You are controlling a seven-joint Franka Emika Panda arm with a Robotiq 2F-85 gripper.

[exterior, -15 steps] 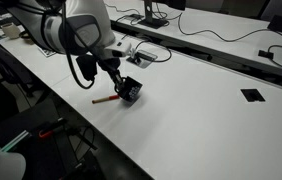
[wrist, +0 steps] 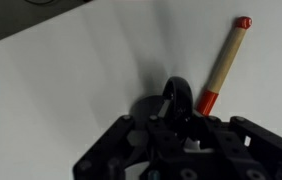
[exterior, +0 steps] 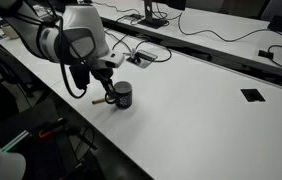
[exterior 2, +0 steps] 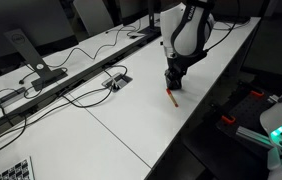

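A dark mug (exterior: 124, 95) stands nearly upright at the table's near left part, with its base low against the white surface. My gripper (exterior: 112, 96) is shut on the mug at its side; the exact grip is hard to make out in the dark. In the wrist view a black part of the mug (wrist: 177, 95) rises from between the fingers. Close beside it lies a wooden stick (wrist: 224, 68) with red ends, apart from the fingers. The second exterior view shows the stick (exterior 2: 172, 97) in front of the mug (exterior 2: 174, 82).
The white table (exterior: 201, 120) is clear to the right, apart from a flat black piece (exterior: 252, 95). Cables and a grey device (exterior: 149, 53) lie behind. A black-and-white checkered board (exterior 2: 16, 170) sits in the near left corner of the second exterior view.
The mug was tilted a second ago. It has come down and slightly left with my gripper, and now stands nearly upright. The stick looks more hidden by the mug now.
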